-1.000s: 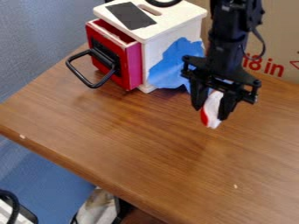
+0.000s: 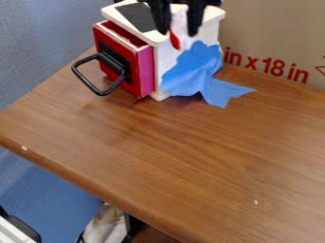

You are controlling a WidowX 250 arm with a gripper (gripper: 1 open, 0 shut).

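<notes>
My black gripper (image 2: 177,16) is at the top edge of the camera view, over the white toy box (image 2: 170,63) with a red front drawer (image 2: 140,68) and black handle. A small red and white object (image 2: 176,41) shows below the fingers, partly hidden against the white box; whether the fingers are shut on it I cannot tell. A blue cloth (image 2: 203,71) drapes at the box's right side onto the table.
The wooden table (image 2: 152,161) is clear in front and to the right. A cardboard panel (image 2: 273,33) stands behind. The table's left edge drops to a blue floor.
The gripper has moved up and left from over the table to above the white box, with the red and white object moving along with it.
</notes>
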